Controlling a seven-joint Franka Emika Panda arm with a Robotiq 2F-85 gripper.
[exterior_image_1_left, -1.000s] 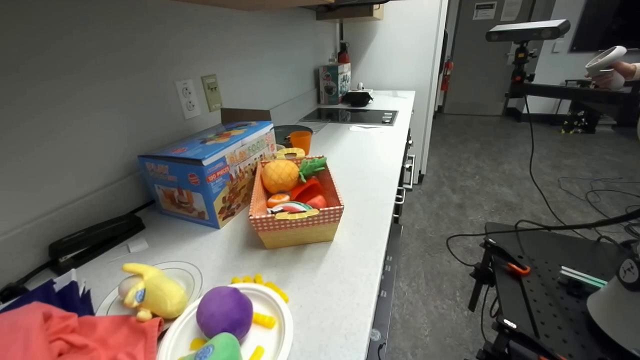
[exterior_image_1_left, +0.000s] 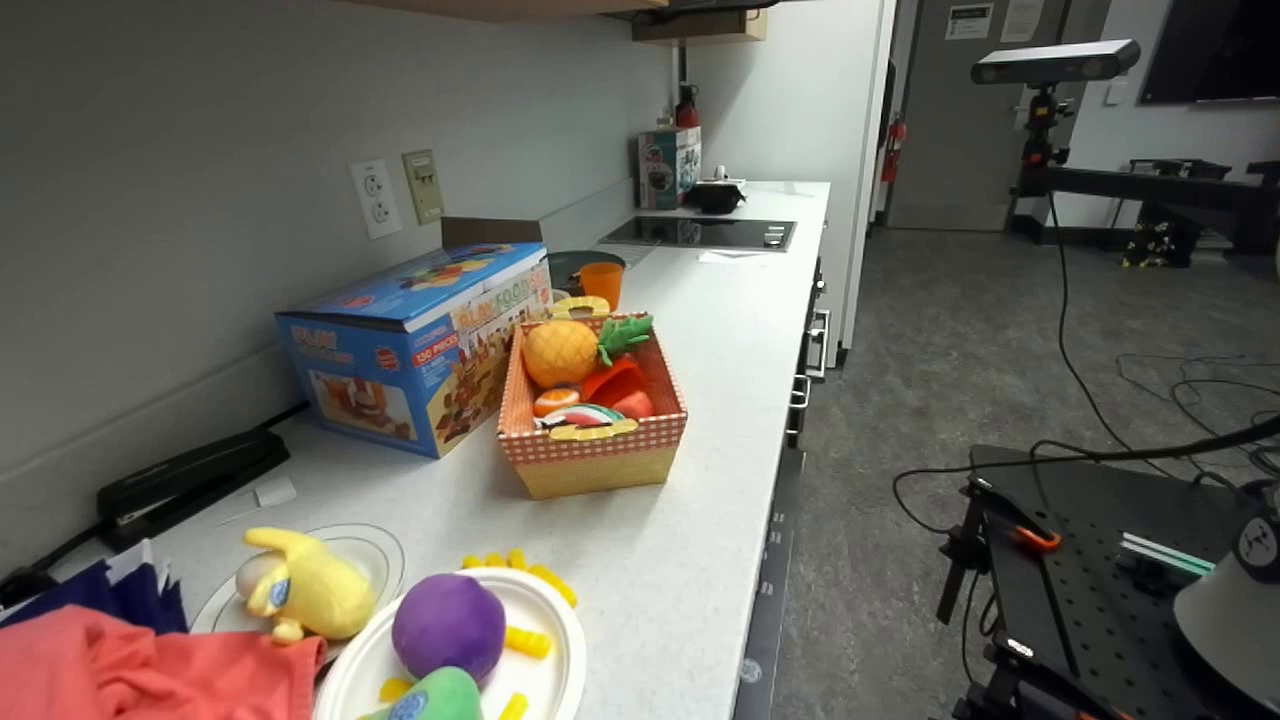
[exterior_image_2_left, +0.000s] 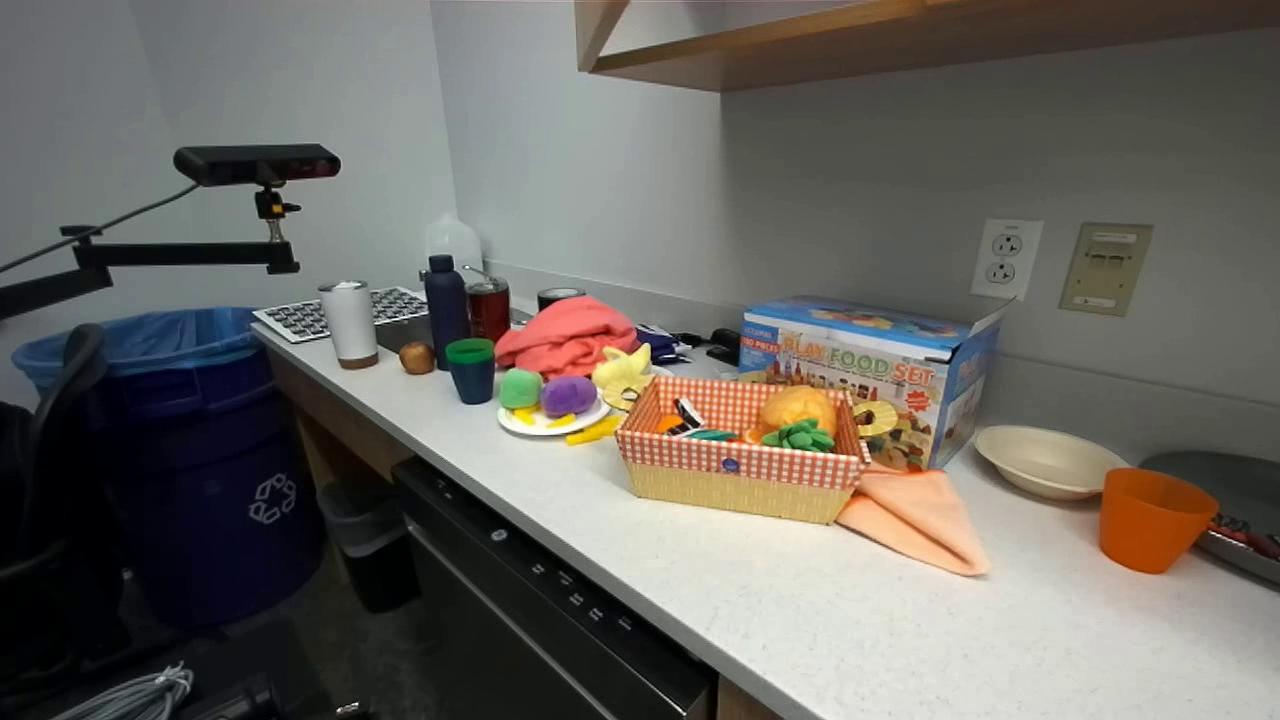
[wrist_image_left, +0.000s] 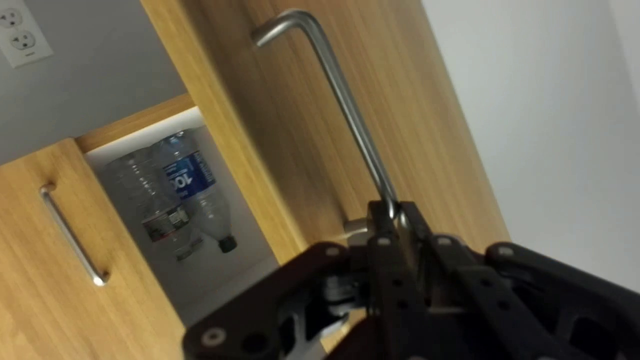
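In the wrist view my gripper is shut on the lower end of a long metal bar handle (wrist_image_left: 345, 96). That handle is fixed to a wooden cabinet door (wrist_image_left: 414, 138), which stands swung out from the cabinet. Past the door's edge, clear plastic bottles (wrist_image_left: 189, 174) lie inside the white-walled cabinet interior. A neighbouring wooden door (wrist_image_left: 36, 240) has its own metal handle (wrist_image_left: 72, 237). Neither exterior view shows the gripper or the handle it holds.
Below, the counter (exterior_image_2_left: 768, 612) bears a checked basket (exterior_image_2_left: 744, 480) of toy food, a blue play food box (exterior_image_1_left: 396, 348) and a plate (exterior_image_1_left: 564, 654) with plush toys. Its front strip is mostly clear. The underside of a wooden cabinet (exterior_image_2_left: 960, 48) overhangs the back wall.
A hand with a white controller, at the right edge of the first exterior view earlier, is out of sight. The items on the counter have not moved.
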